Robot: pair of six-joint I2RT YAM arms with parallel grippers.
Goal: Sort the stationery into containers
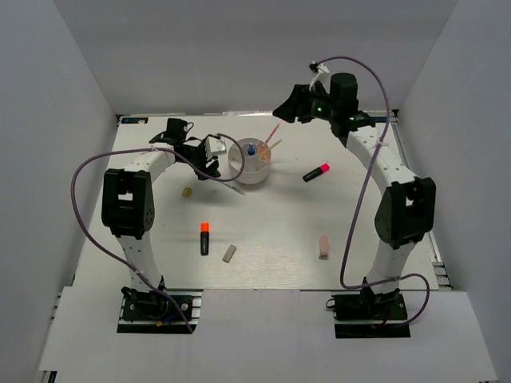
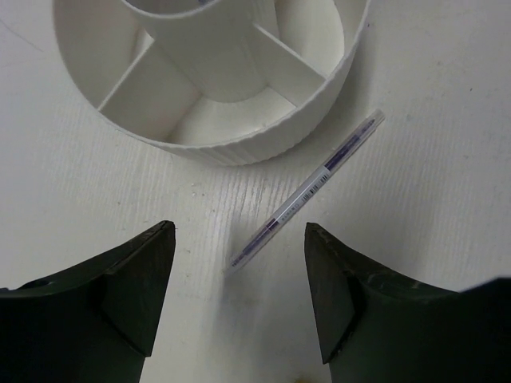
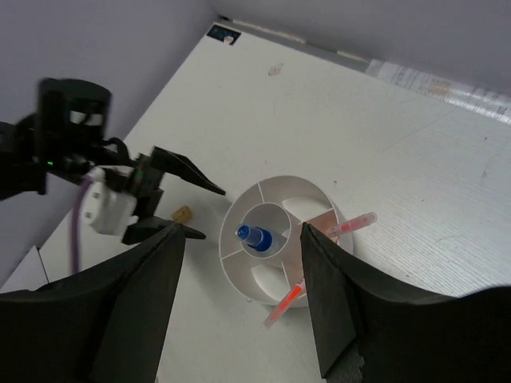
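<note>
A round white divided container [image 1: 249, 175] holds a blue-capped item [image 3: 251, 234] in its centre and pink and orange pens [image 3: 352, 224] in outer compartments. A clear pen [image 2: 307, 188] lies on the table beside it. My left gripper is open just above this pen, nothing between its fingers. My right gripper is open, raised behind and right of the container, holding nothing. Two markers, one orange-capped [image 1: 204, 238] and one pink-capped [image 1: 316, 172], lie loose on the table.
A small yellow piece [image 1: 187, 191], a grey eraser [image 1: 229, 254] and a pinkish block [image 1: 323, 247] lie apart on the table. The middle foreground of the table is clear. Cables arch over both arms.
</note>
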